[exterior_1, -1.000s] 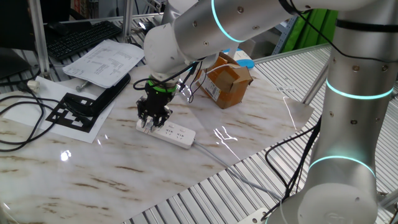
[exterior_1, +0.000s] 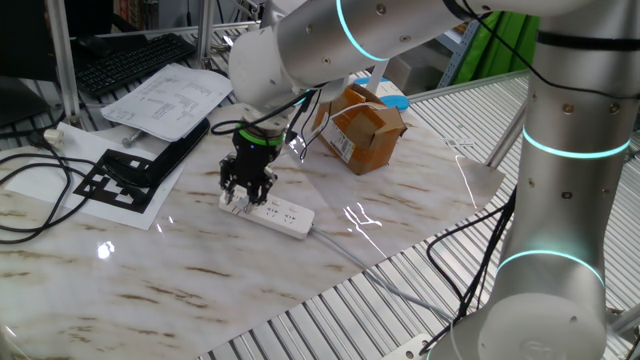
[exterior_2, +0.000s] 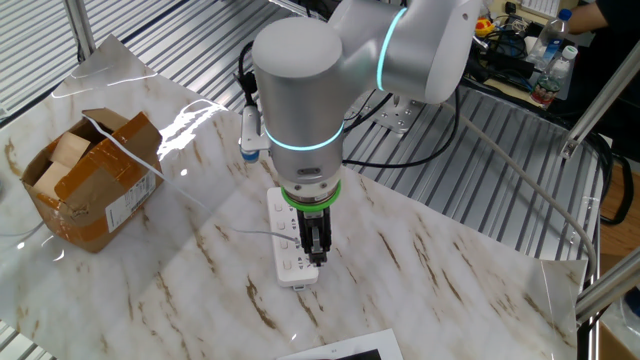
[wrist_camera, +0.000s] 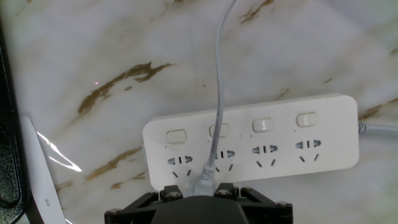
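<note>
A white power strip (wrist_camera: 252, 140) with several switches and sockets lies on the marbled tabletop, its grey lead leaving at one end. A white plug (wrist_camera: 204, 184) on a thin pale cable (wrist_camera: 219, 93) is at the strip's left part in the wrist view. Whether its pins are in a socket is hidden. My black gripper points down over that part, one finger on each side of the plug. How firmly the fingers meet the plug does not show. From outside, the gripper (exterior_1: 246, 203) is low over the strip's end, and the gripper (exterior_2: 317, 262) covers part of the strip.
An open cardboard box (exterior_1: 366, 130) stands behind the strip. A printed marker sheet (exterior_1: 120, 185), a black tray-like object (exterior_1: 178, 155) and stacked papers (exterior_1: 165, 100) lie to the left. The table's front left is clear.
My gripper and wrist have shifted only very slightly over the strip. The strip and box have not moved.
</note>
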